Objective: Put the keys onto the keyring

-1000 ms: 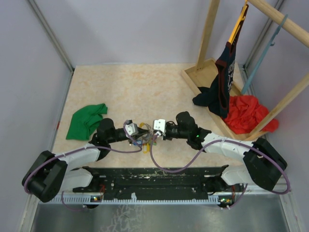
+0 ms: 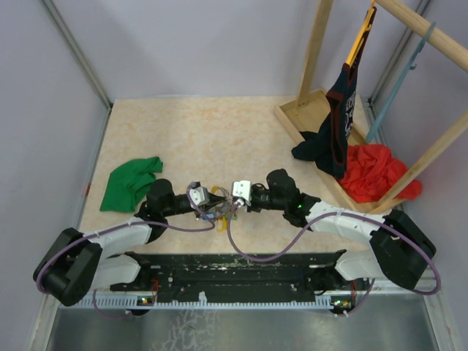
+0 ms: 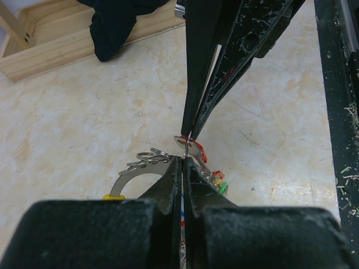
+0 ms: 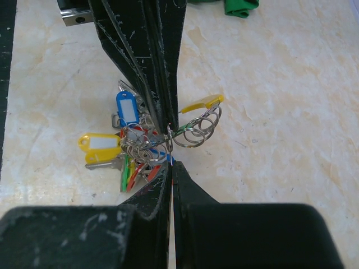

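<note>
Both grippers meet tip to tip at the table's centre, over a jumble of keys with coloured tags and steel rings. My left gripper is shut on a thin metal ring piece; my right gripper is shut at that same small bit of metal, the two tips almost touching. In the right wrist view a yellow tag (image 4: 98, 142), a blue tag (image 4: 127, 107) and loose coiled rings (image 4: 203, 128) show around the tips. A red-edged key piece (image 3: 199, 150) sits just under the tips in the left wrist view. Exactly which part each holds is hard to tell.
A green cloth (image 2: 128, 183) lies at the left. At the right stands a wooden frame (image 2: 314, 51) with a tray, a dark hanging cloth (image 2: 336, 124) and a red cloth (image 2: 376, 172). The back middle of the table (image 2: 197, 131) is bare.
</note>
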